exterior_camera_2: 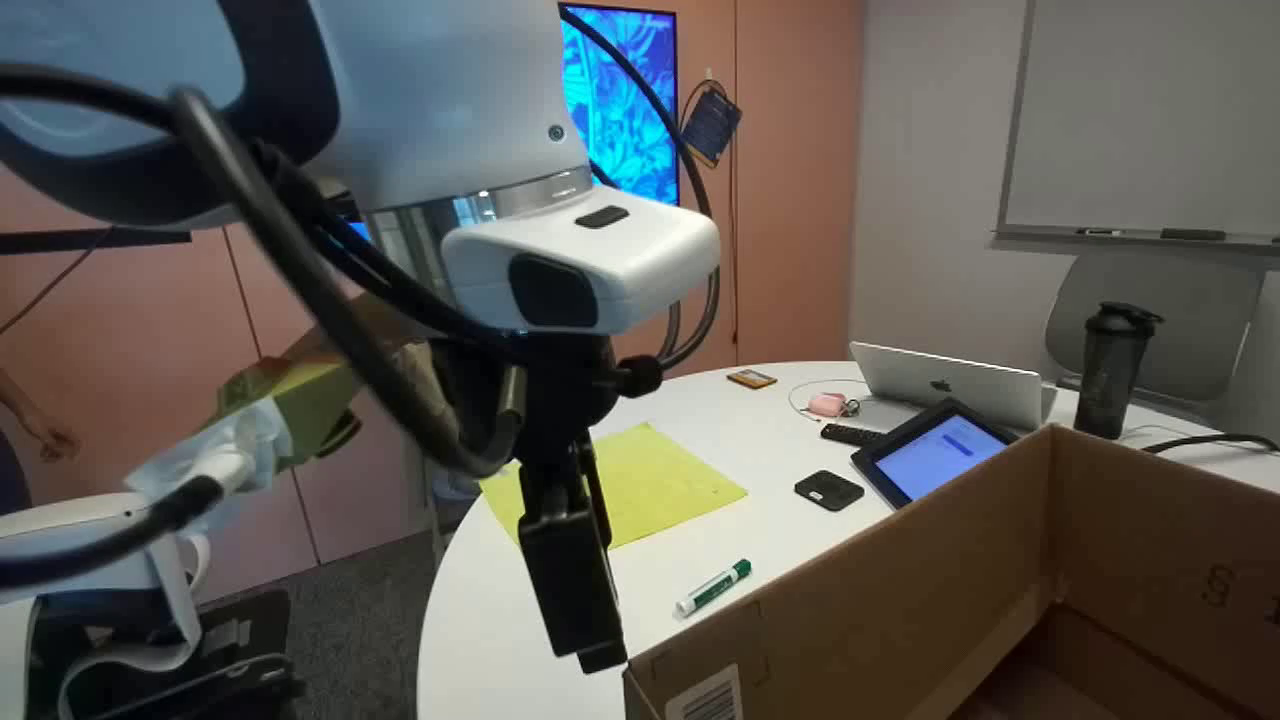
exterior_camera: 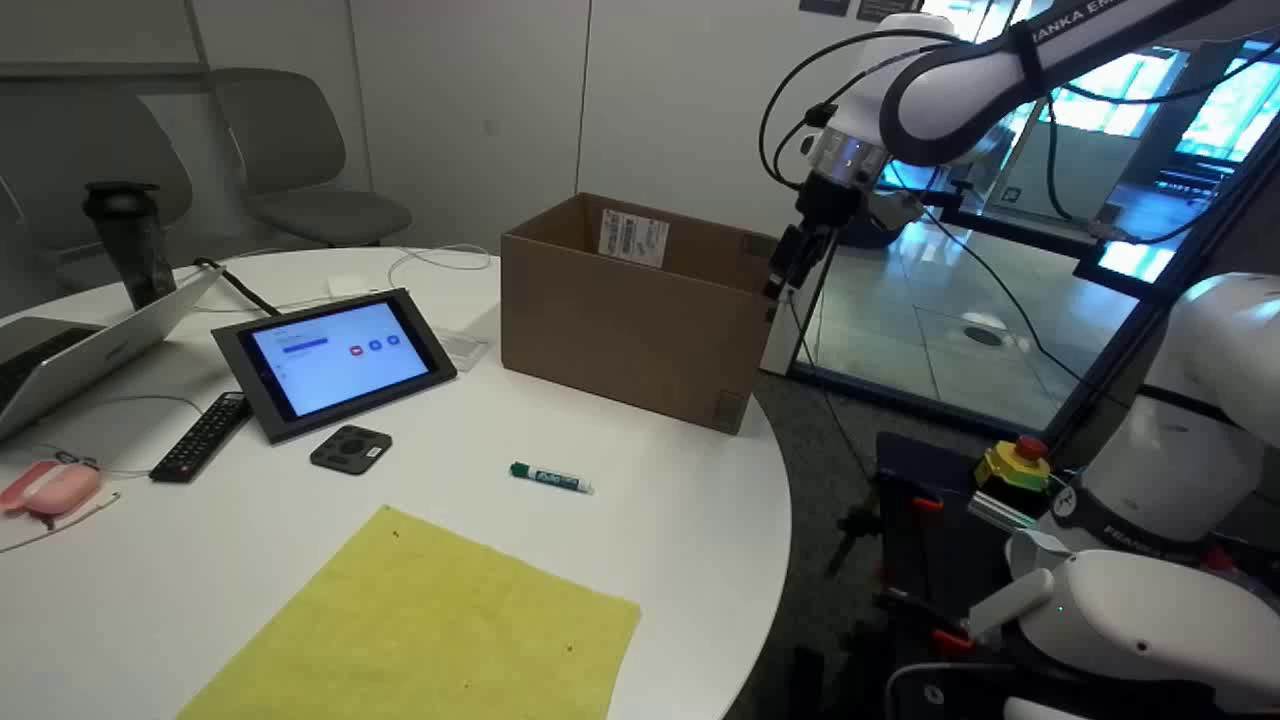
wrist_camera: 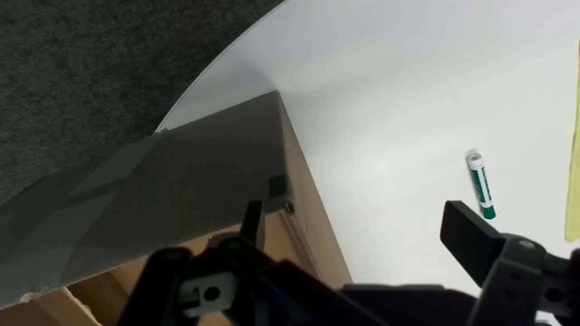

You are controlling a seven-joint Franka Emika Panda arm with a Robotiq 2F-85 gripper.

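My gripper is open, its two fingers wide apart with nothing held between them. In the wrist view one finger (wrist_camera: 253, 225) overlaps the corner of the cardboard box (wrist_camera: 312, 201), while the other finger (wrist_camera: 470, 239) is over the white table. Exterior view 1 has the gripper at the right end of the box (exterior_camera: 624, 330), by its upper edge; whether it touches cannot be told. A white marker with green cap and label (exterior_camera: 551, 478) lies on the table between the box and the yellow cloth (exterior_camera: 444, 624). The marker (wrist_camera: 480, 184) sits apart from the gripper.
A tablet in a dark stand (exterior_camera: 342, 354), a black puck-like device (exterior_camera: 350, 449), a remote (exterior_camera: 202, 437), a laptop (exterior_camera: 108, 342), a pink case (exterior_camera: 54, 490) and a dark bottle (exterior_camera: 130, 246) occupy the left side. Around the marker the table (exterior_camera: 672, 528) is clear.
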